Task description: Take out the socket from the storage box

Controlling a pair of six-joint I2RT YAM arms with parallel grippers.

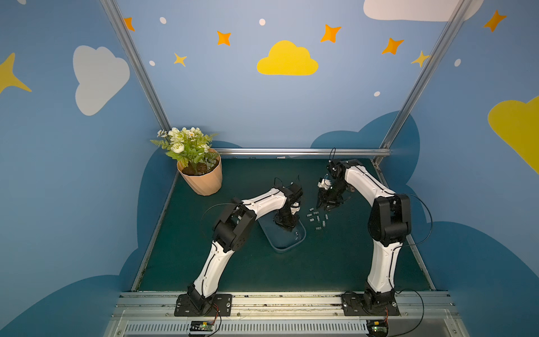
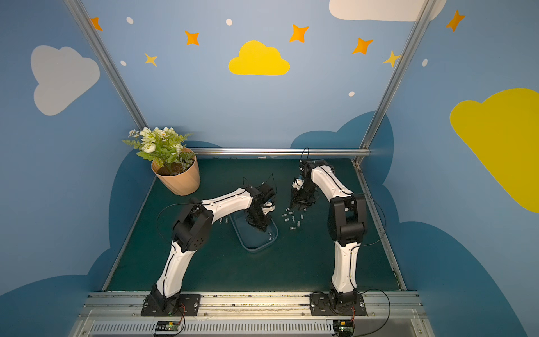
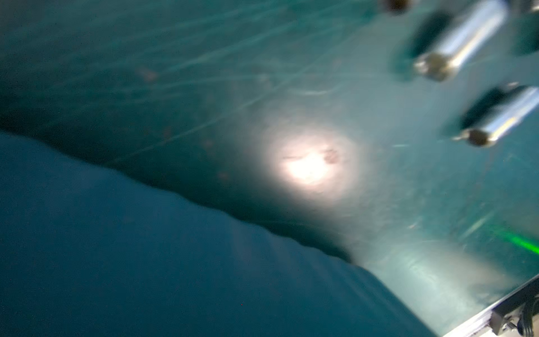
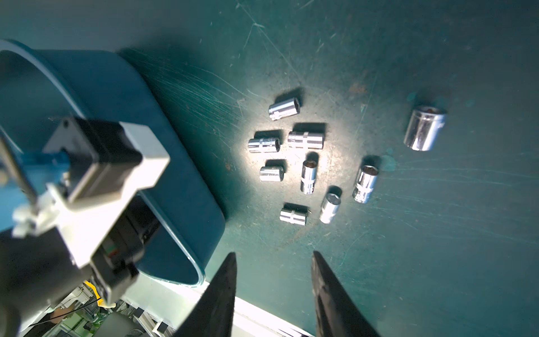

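A blue storage box (image 1: pixel 275 244) holds a few small sockets (image 1: pixel 297 234) at its right end. My left gripper (image 1: pixel 286 224) is down over the box; its fingers and whatever is between them are hidden, and the left wrist view is blurred. My right gripper hangs above the table right of the box, fingers apart with nothing seen between them. Several chrome sockets lie loose below it, among them a large socket (image 4: pixel 422 130) and a short socket (image 4: pixel 271 174).
A potted plant (image 1: pixel 199 182) stands at the back left. A few sockets (image 2: pixel 223 220) lie left of the box. The green table (image 1: pixel 179 247) is clear at front left and right.
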